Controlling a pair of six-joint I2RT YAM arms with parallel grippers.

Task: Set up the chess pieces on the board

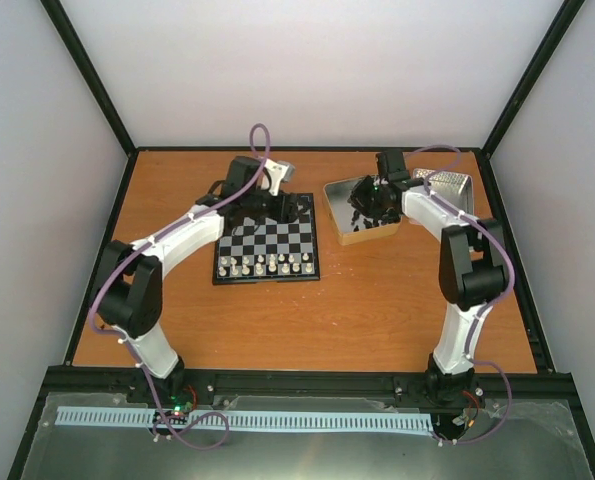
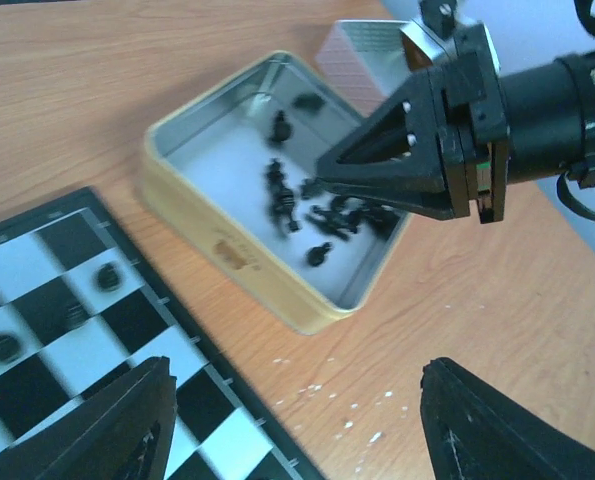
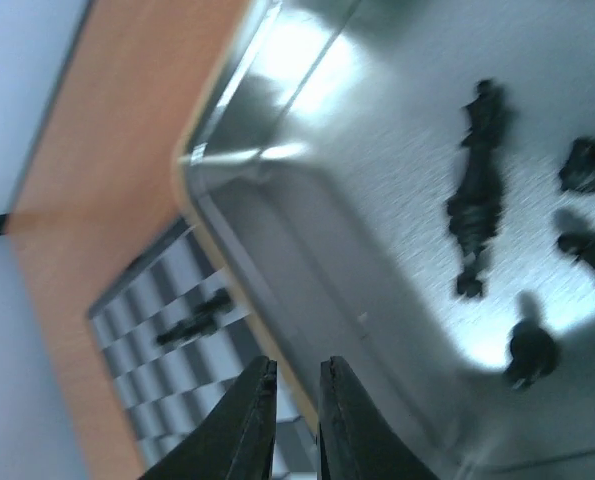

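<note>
The chessboard holds white pieces in its near rows and a few dark pieces on far squares. My left gripper hangs over the board's far right, open. A bin right of the board holds loose dark pieces, some lying down. My right gripper is raised over the bin, its fingers close together; whether a piece is between them is hard to tell in these views.
A metallic tray sits at the back right, behind the right arm. The front of the table is clear.
</note>
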